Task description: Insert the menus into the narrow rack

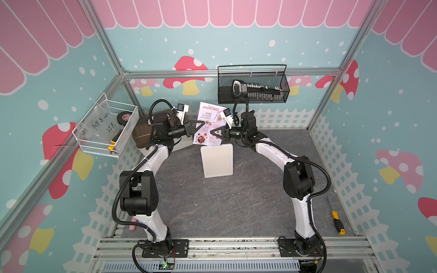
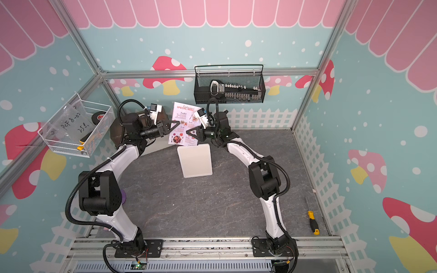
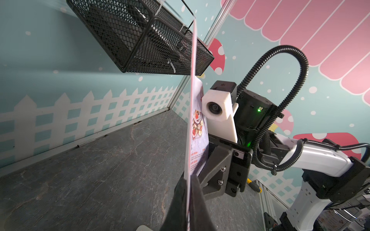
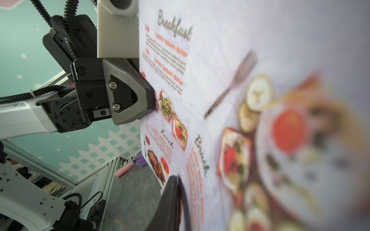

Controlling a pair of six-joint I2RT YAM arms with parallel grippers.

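The menu (image 1: 205,116), a thin printed sheet with food pictures, is held up on edge above the table, between the two arms. In the left wrist view, its pink edge (image 3: 188,154) runs down between the fingertips of my left gripper, which is shut on it. My right gripper (image 1: 212,132) is at the menu's other side, low down. One dark right finger (image 4: 165,207) shows against the printed face; how far that finger is from the other cannot be made out. A white square piece (image 1: 217,161) lies below the menu on the table, perhaps the rack; no slot shows.
A pale panel (image 1: 182,142) and a brown object (image 1: 143,132) stand behind the left arm. A black mesh basket (image 1: 253,86) hangs on the back wall, a white wire basket (image 1: 107,132) at left. A screwdriver (image 1: 337,223) lies front right. The front middle is clear.
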